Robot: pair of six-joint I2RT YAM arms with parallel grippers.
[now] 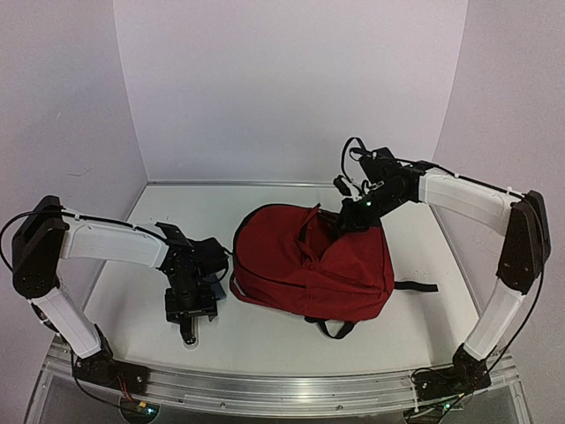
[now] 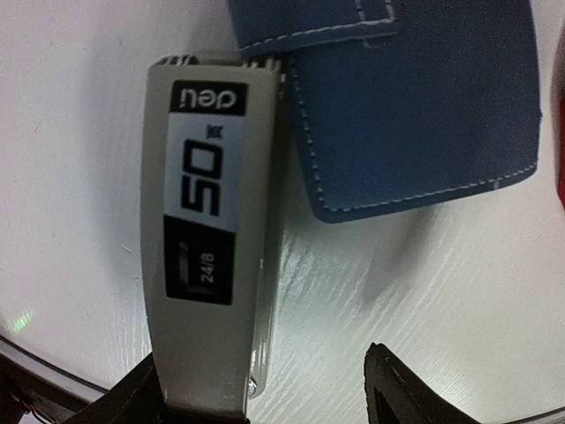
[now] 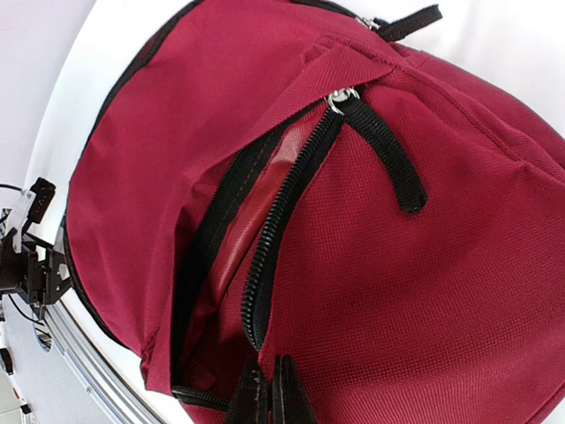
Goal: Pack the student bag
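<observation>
A red bag (image 1: 291,256) lies on the table with its zipped mouth parted. At the rim of that mouth, my right gripper is shut, pinching the zipper edge of the bag's fabric. A grey stapler (image 2: 203,238) with a "50" label fills the left of the left wrist view. My left gripper is open over it. The stapler's near end lies between the fingers, close by the left one, while bare table shows beside the right one. From above, the left arm hides most of the stapler.
Against the stapler's far end rests a blue stitched case (image 2: 424,115), mostly covered by the left arm in the top view. A black strap (image 1: 415,286) sticks out to the bag's right. The table (image 1: 256,344) is bare in front of the bag.
</observation>
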